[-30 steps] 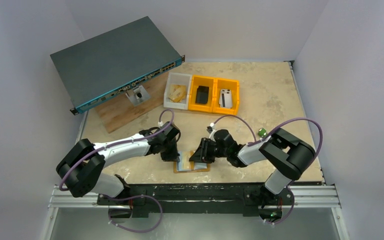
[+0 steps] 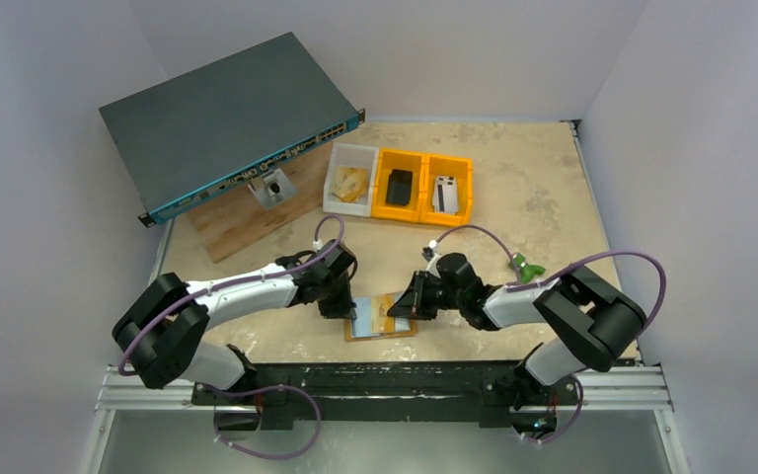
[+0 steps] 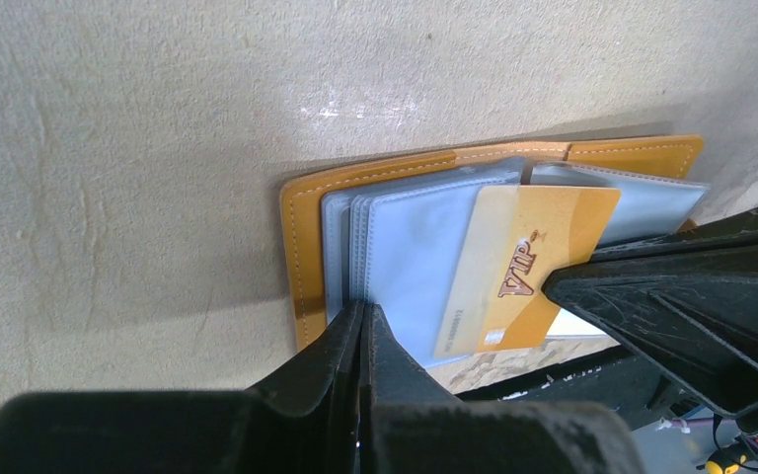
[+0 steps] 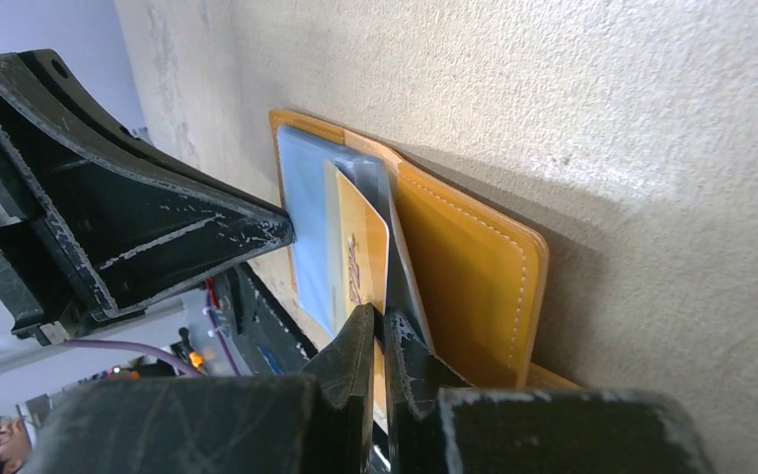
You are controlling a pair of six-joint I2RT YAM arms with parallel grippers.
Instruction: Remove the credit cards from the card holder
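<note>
The card holder, tan leather with pale blue sleeves, lies spread open on the table near its front edge. A cream and orange VIP card lies over the sleeves, its right end at my right gripper. That gripper is shut on the card, with the card's edge between its fingertips in the right wrist view. My left gripper is shut, its tips against the left edge of the sleeves. The card's lower right part is hidden behind the right fingers.
Behind the arms stand a white bin with a yellowish item, and two orange bins holding a black item and a white item. A dark network device overhangs the back left. Bare table spreads at the back right.
My right gripper has moved to the right, drawing the VIP card rightward across the sleeves. The left gripper keeps its place, and the holder has hardly shifted.
</note>
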